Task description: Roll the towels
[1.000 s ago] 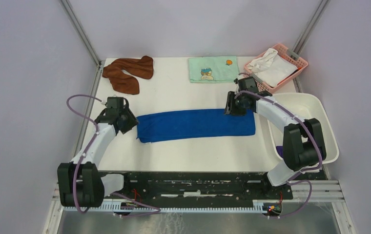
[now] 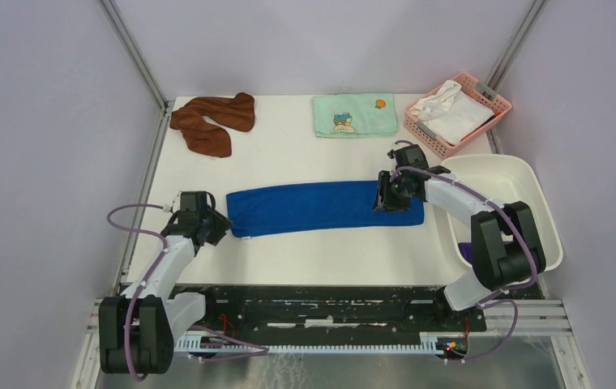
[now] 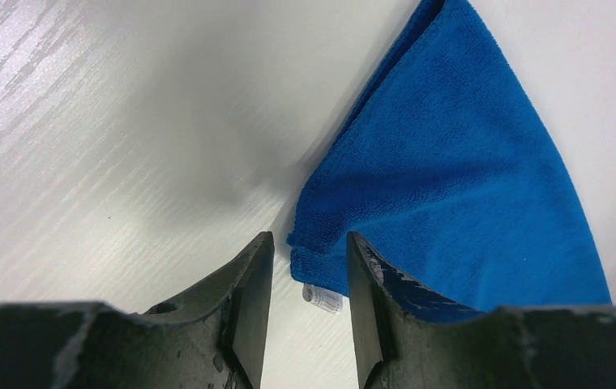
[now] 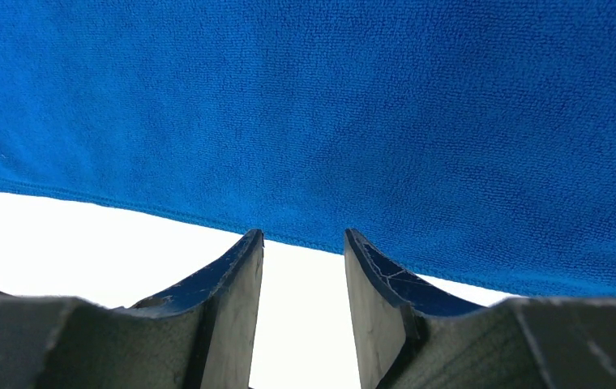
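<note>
A blue towel [image 2: 313,207] lies as a long folded strip across the middle of the table. At its left end, a near corner with a small white tag [image 3: 322,298] shows between the fingers of my left gripper in the left wrist view. That gripper is part open and grips nothing. My right gripper, also part open, hovers over the towel's right end, the near hem crossing between its fingertips in view. Slight folds run through the cloth [image 3: 418,203] at the left end.
A crumpled brown towel [image 2: 228,117] and a folded green towel [image 2: 357,113] lie at the back. The pink basket [image 2: 497,104] holds white cloths. On the right stands a white bin [image 2: 544,219] with something purple inside. The table's front strip is bare.
My left gripper has come toward the front edge, down to the towel's near left corner. The right gripper has shifted slightly toward the front. The towel's left near corner looks slightly changed.
</note>
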